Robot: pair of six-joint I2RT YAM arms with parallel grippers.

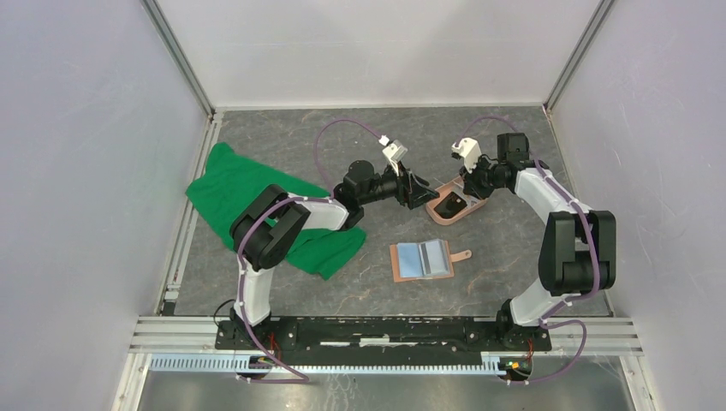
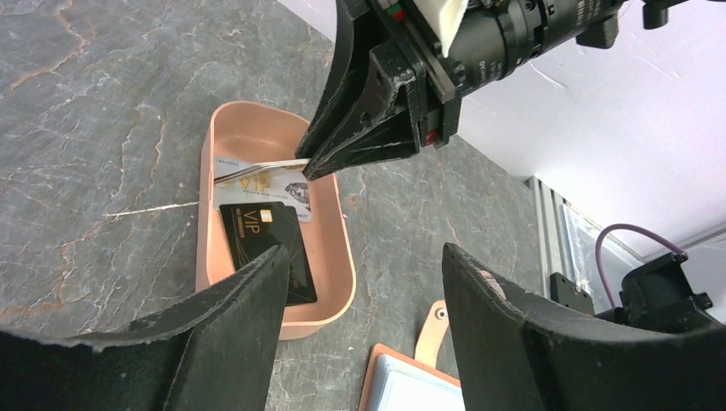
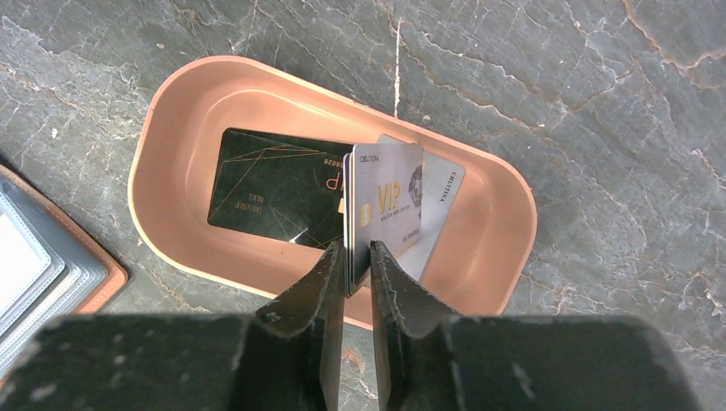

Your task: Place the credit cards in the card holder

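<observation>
My left gripper stands open, left of the peach tray (image 2: 345,291), with nothing between its fingers. Over the tray, my right gripper has its fingertips close together around a small stack of cards (image 3: 389,188), a silver VIP card at its face. The stack is tilted on edge; how firmly it is held cannot be told. Below, inside the tray, lie a black VIP card (image 3: 274,193) and a pale silver card (image 3: 441,193). The card holder (image 1: 422,260) lies flat and spread out in front of the tray, showing clear and bluish sleeves.
A green cloth (image 1: 223,193) covers the left part of the grey table, partly under my left arm. The holder's strap tab (image 1: 462,255) points right. Bare table (image 1: 368,295) surrounds the holder.
</observation>
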